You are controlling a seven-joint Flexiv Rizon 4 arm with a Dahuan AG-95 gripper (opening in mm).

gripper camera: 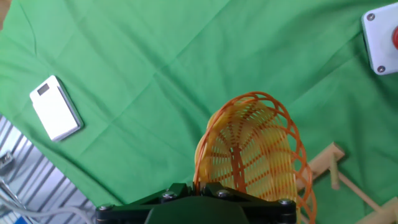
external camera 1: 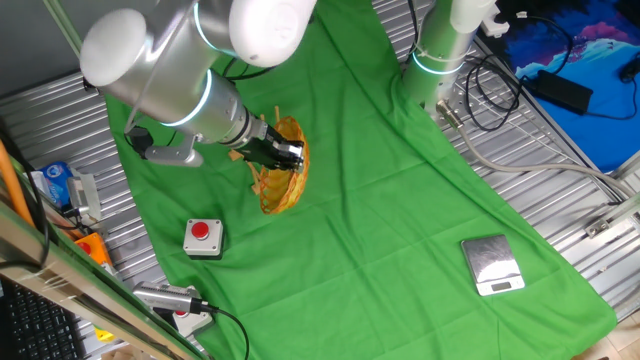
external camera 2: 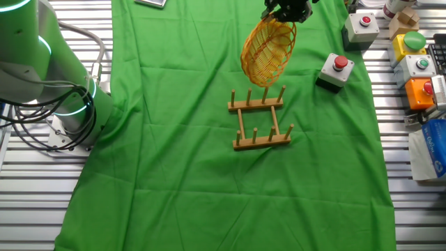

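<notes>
A yellow wicker basket (external camera 2: 268, 52) with an orange rim hangs tilted on its side above the green cloth. My gripper is shut on the basket's rim, which passes between its fingertips in the wrist view. In exterior view 1 the gripper (external camera 1: 298, 156) covers part of the basket (external camera 1: 285, 192). Close to the basket, a wooden rack (external camera 2: 261, 141) with upright pegs stands on the cloth. Exterior view 2 shows the basket apart from the pegs in the picture, though its height over them is hard to tell.
A white box with a red button (external camera 1: 202, 238) stands near the rack, more button boxes (external camera 2: 411, 45) along that side. A small silver scale (external camera 1: 492, 265) lies far off on the cloth (external camera 1: 390, 230), whose middle is bare. My own arm's base (external camera 1: 440, 60) stands across the table.
</notes>
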